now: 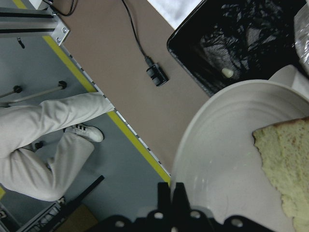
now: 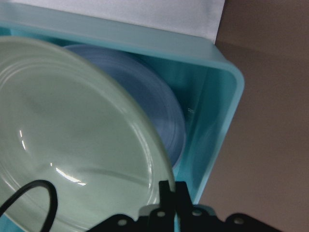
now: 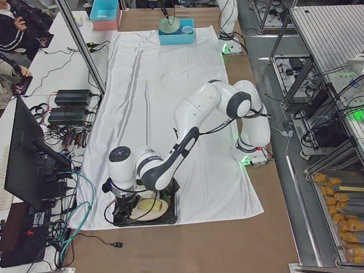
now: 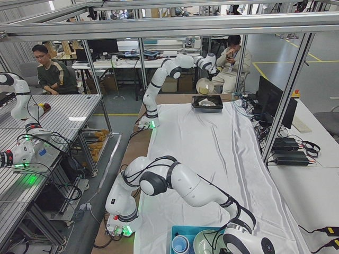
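A cream plate (image 1: 222, 154) with a slice of cake (image 1: 282, 166) on it is held over the black lined bin (image 3: 173, 213) by my left gripper, shut on its rim. In the left wrist view the bin (image 1: 227, 43) shows a white cup and clear plastic. At the far end, my right gripper is shut on the rim of a pale green plate (image 2: 77, 125) in a blue bin (image 2: 217, 111), where a blue dish (image 2: 164, 111) lies beneath.
White cloth (image 3: 159, 85) covers the middle of the table, largely clear. A monitor (image 3: 25, 165) and cables line one side; a seated person's legs (image 1: 58, 135) are beside the table edge.
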